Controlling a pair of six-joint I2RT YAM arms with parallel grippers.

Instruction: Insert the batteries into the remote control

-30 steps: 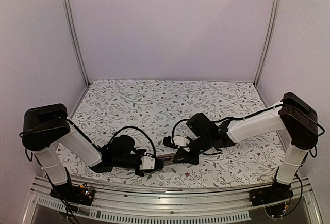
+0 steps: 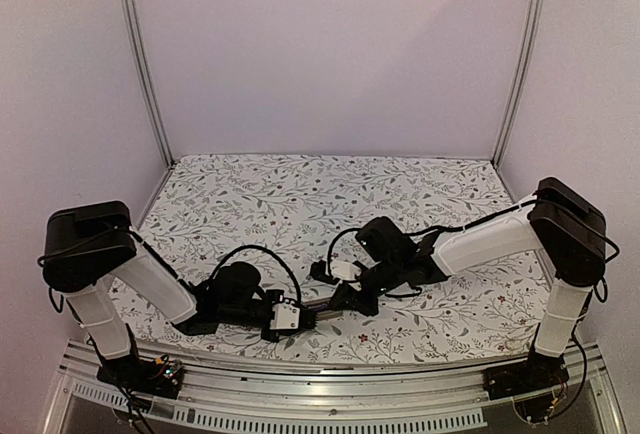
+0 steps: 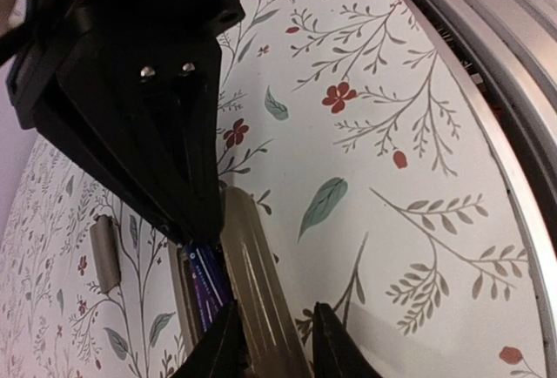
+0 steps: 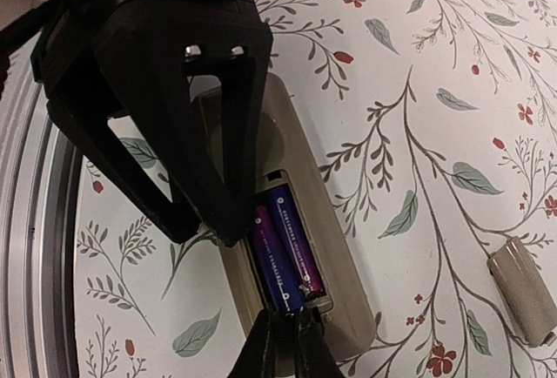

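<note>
The grey remote [image 4: 339,308] lies on the floral surface with its battery bay uncovered. Two batteries, a blue-purple one [image 4: 291,230] and a purple-blue one [image 4: 277,265], lie side by side in the bay. My left gripper [image 2: 300,319] is shut on the remote; in the left wrist view its fingertips straddle the casing. My right gripper [image 2: 342,300] is over the bay, fingertips at the batteries in the right wrist view; how far it is open is hard to see.
The loose battery cover [image 4: 522,291] lies apart from the remote on the surface. The table's metal front edge [image 2: 320,379] runs close by; the back of the table [image 2: 330,189] is clear.
The right arm has shifted slightly to the left over the remote. The left arm has not visibly moved.
</note>
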